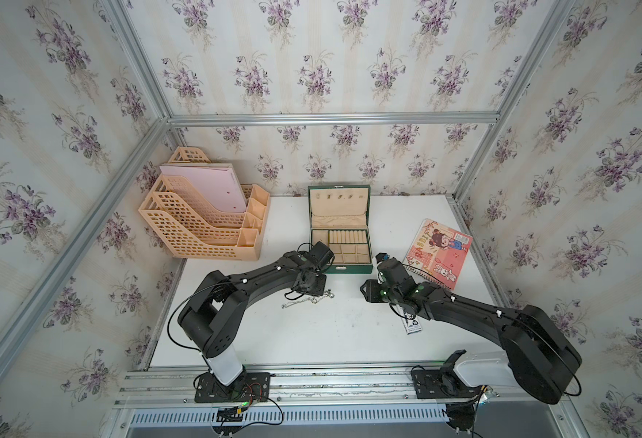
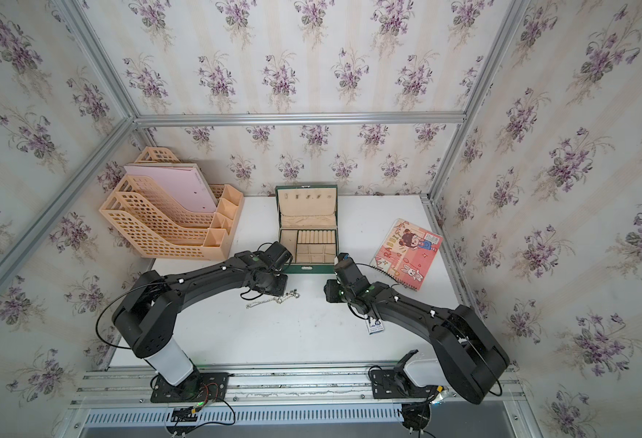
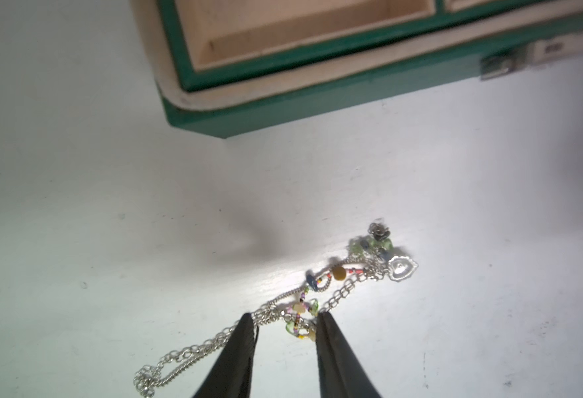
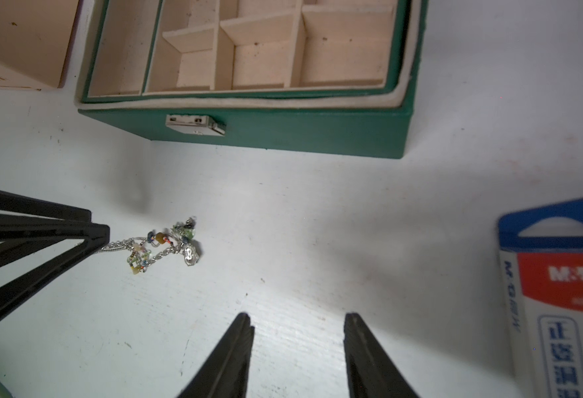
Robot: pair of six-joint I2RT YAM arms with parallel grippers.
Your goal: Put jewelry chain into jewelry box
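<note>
A silver jewelry chain [image 3: 198, 347] with colored beads and a heart-shaped charm lies loosely bunched on the white table, in front of the box. My left gripper hangs over the beaded middle of the chain, its fingers parted by a modest gap; whether they touch the chain I cannot tell. The green jewelry box [image 1: 350, 268] stands with its lid raised, its beige compartments facing up. To the right of the chain, over bare table, my right gripper is open with nothing between its fingers. The left gripper's fingers also show at the left of the right wrist view.
At the back left stands a peach file organizer [image 1: 189, 237] holding pale pink folders. A pink illustrated notebook [image 1: 439, 252] lies on the right. Partly beneath the right arm is a red, white and blue M&G package [image 4: 570, 298]. The front of the table is clear.
</note>
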